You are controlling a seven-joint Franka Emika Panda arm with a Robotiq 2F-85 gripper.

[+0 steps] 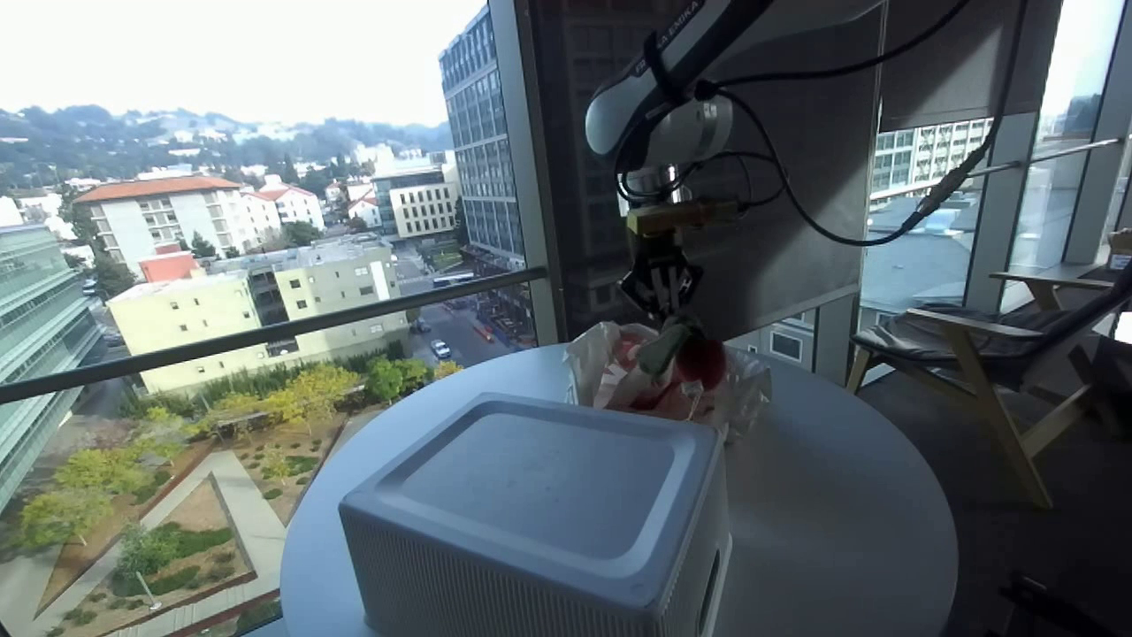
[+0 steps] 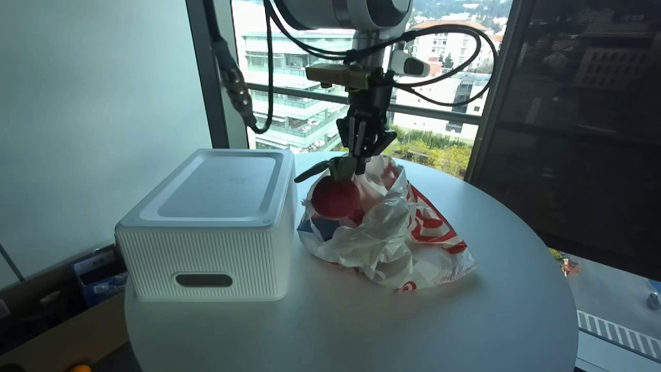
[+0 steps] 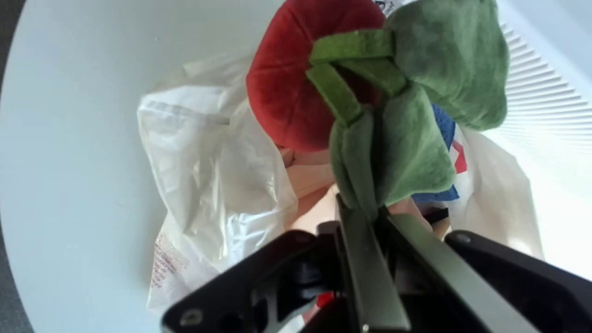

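Observation:
A plush red fruit [image 3: 302, 72] with soft green leaves [image 3: 416, 150] hangs from my gripper. The fingers are shut on the end of one leaf, and the red body dangles off to one side. In exterior view 2 the red fruit [image 2: 335, 197] hangs in front of the opening of a crumpled white plastic bag [image 2: 387, 238] with red print. My gripper [image 1: 666, 310] is above that bag in exterior view 1. Inside the bag [image 3: 222, 183] some pinkish and blue items show, mostly hidden by the fruit and the fingers.
A white ribbed box [image 2: 204, 248] with a flat lid [image 1: 531, 478] stands right beside the bag on the round white table [image 2: 471, 322]. Bare tabletop lies on the bag's other side. Black cables [image 1: 817, 218] loop from the arm.

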